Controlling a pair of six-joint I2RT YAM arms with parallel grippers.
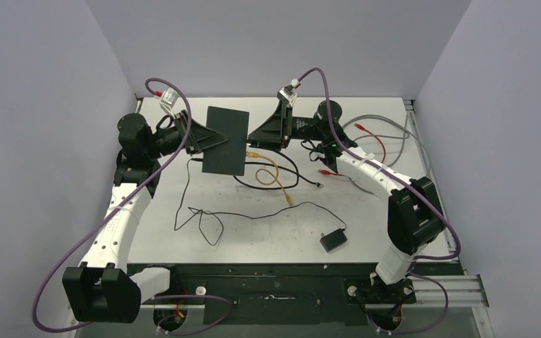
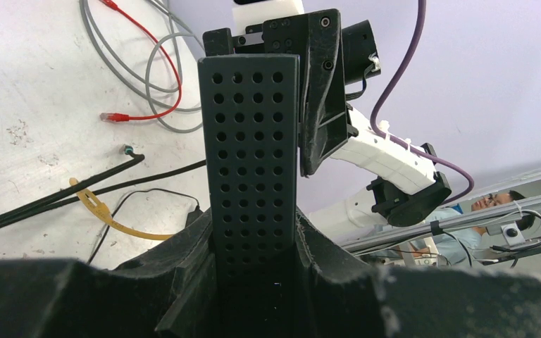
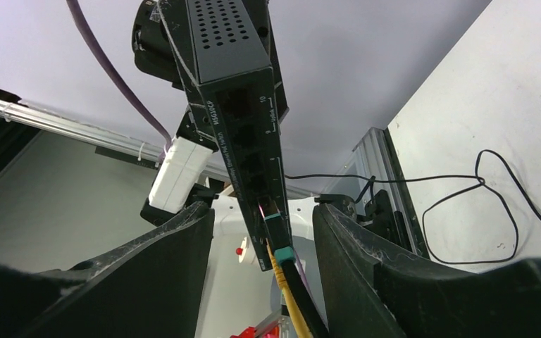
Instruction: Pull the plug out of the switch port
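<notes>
A flat black network switch (image 1: 225, 139) is held up above the table, with my left gripper (image 1: 220, 141) shut on it. The left wrist view shows the switch's perforated edge (image 2: 250, 162) between the fingers. In the right wrist view its port side (image 3: 253, 155) faces me. A black plug with teal bands (image 3: 280, 236) sits in one port, its black cable leading down. My right gripper is open around this plug, with a visible gap on either side. Beside it a yellow cable (image 3: 287, 296) also runs to the switch.
Below lie a looped black cable (image 1: 275, 186), a yellow plug end (image 1: 289, 201), a power adapter (image 1: 333, 240) with thin cord, and red (image 1: 382, 146) and grey (image 1: 423, 151) cables at right. The table's front middle is mostly clear.
</notes>
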